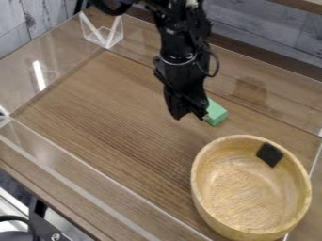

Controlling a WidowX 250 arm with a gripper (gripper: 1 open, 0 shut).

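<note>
The black robot arm reaches down from the top centre, and its gripper (186, 111) is shut, low over the wooden table just left of a green block (212, 112). Nothing shows between its fingers. The block lies on the table, partly behind the gripper.
A beige round bowl (249, 198) with a black rectangle on its inner rim fills the lower right. A clear plastic stand is at the upper left. The table's left and middle (101, 132) are bare.
</note>
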